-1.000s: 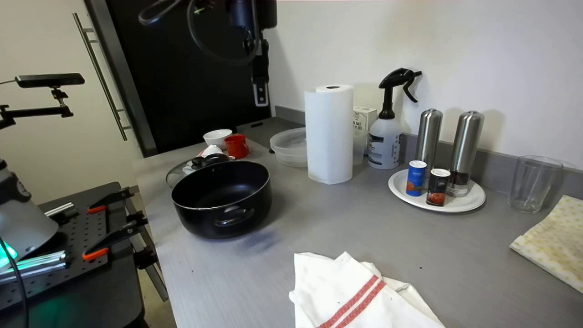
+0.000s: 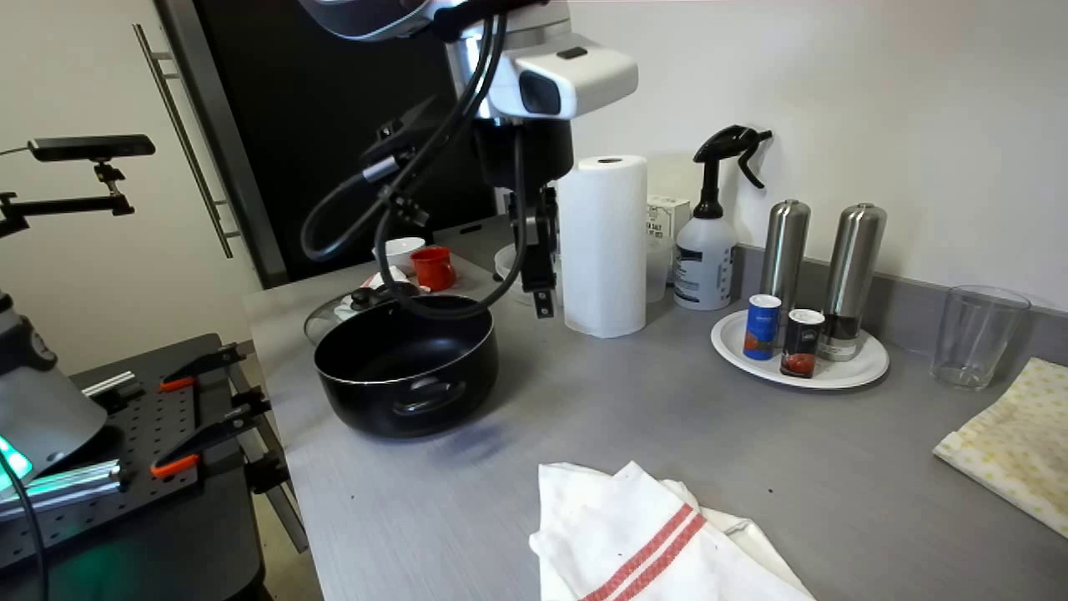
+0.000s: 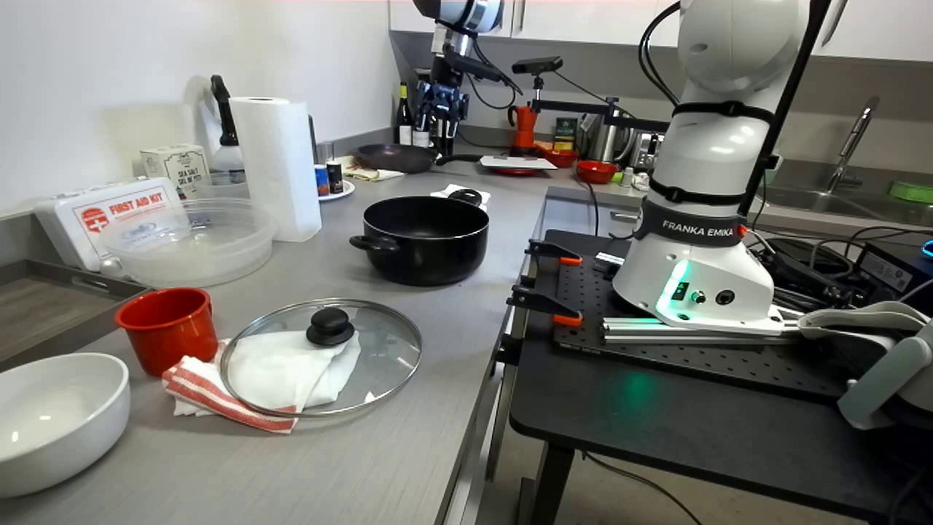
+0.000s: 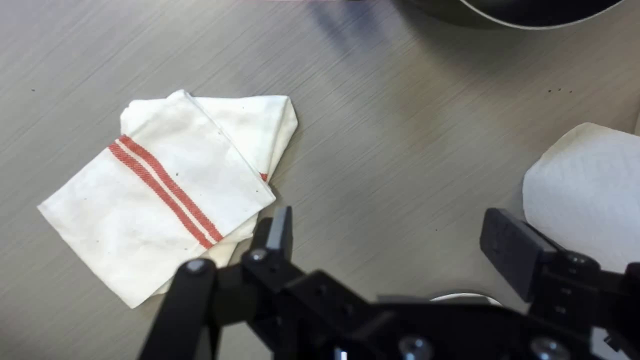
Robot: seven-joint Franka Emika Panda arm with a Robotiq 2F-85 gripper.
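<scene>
My gripper is open over the counter, its fingers wide apart with nothing between them. Below and left of it in the wrist view lies a folded white towel [image 4: 162, 186] with red stripes. Part of the black pot [image 4: 555, 9] shows at the upper right; exterior view 1 shows that pot [image 2: 407, 371] uncovered, with no contents visible. Its glass lid [image 3: 385, 350] rests on another striped cloth [image 3: 284, 372] behind it. From exterior view 1, the gripper [image 2: 543, 300] hangs in front of the paper towel roll [image 2: 606, 245].
A white plate [image 2: 736, 351] carries shakers and steel grinders near the wall, with a spray bottle [image 2: 705, 260] beside it. A clear glass [image 2: 976, 335] stands farther right. Bare counter lies between the pot, towel and plate. A red mug [image 3: 170, 328] and white bowl [image 3: 61, 420] sit near the lid.
The pot, towel and other objects have stayed where they were.
</scene>
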